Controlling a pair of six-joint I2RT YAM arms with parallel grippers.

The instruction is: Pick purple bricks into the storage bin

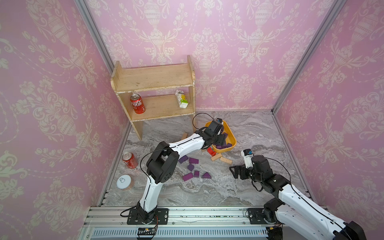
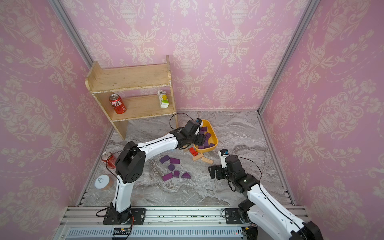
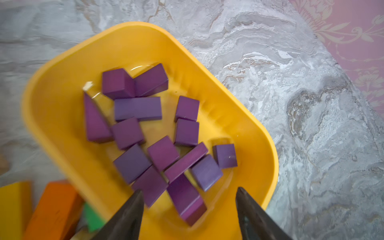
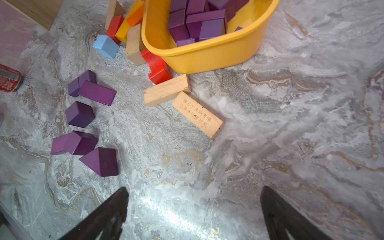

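A yellow bin [image 3: 256, 132] holding many purple bricks [image 3: 137, 108] fills much of the left wrist view. My left gripper is over it, fingers apart, with no brick visibly held between them. Several loose purple bricks, among them a rectangular one [image 4: 97, 92] and a triangular one [image 4: 102, 162], lie on the marble table left of the bin in the right wrist view. My right gripper stands open above the table at the front right, apart from the bricks.
Wooden blocks [image 4: 198, 114], red [image 4: 158, 70] and other coloured blocks sit beside the bin. A wooden shelf [image 1: 152, 72] stands at the back left; cans [image 1: 129, 160] are at the left. The right of the table is clear.
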